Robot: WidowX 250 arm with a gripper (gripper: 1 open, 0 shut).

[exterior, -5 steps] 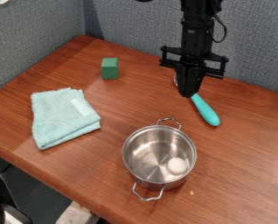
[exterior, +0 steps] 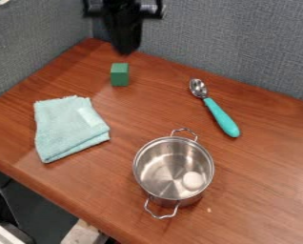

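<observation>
My black gripper (exterior: pixel 124 32) hangs blurred at the top, above and a little behind the green block (exterior: pixel 120 75); whether it is open or shut I cannot tell. The block stands on the wooden table toward the back left. A spoon with a turquoise handle (exterior: pixel 220 118) lies to the right. A folded light-blue cloth (exterior: pixel 68 127) is on the left, and a steel pot (exterior: pixel 172 173) with two handles and a small white round item inside stands at the front.
Grey padded walls (exterior: pixel 245 48) border the table at the back and left. The table's front right is clear.
My gripper has moved left from above the spoon to above the green block and is higher in view. The objects on the table have stayed put.
</observation>
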